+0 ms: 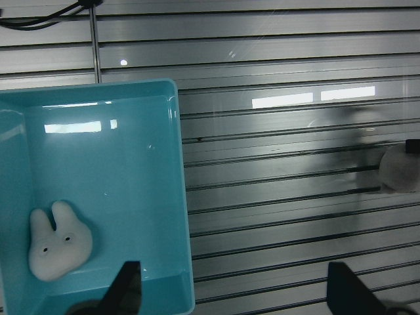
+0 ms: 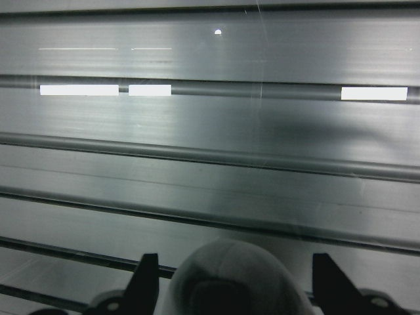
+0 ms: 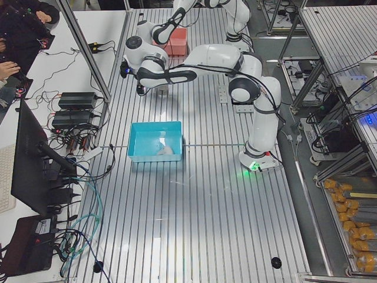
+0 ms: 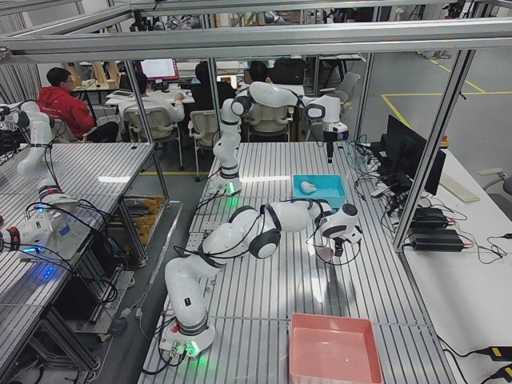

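Observation:
A white rabbit-like plush lies in the blue bin, left in the left wrist view. My left gripper hangs above and beside the bin, open, its fingers wide apart. My right gripper is low over a grey rounded object, which sits between its fingertips; whether the fingers touch it cannot be told. That object also shows at the right edge of the left wrist view.
A pink bin stands at the right arm's end of the slatted table. Monitors and cables line one side. The table middle is largely clear.

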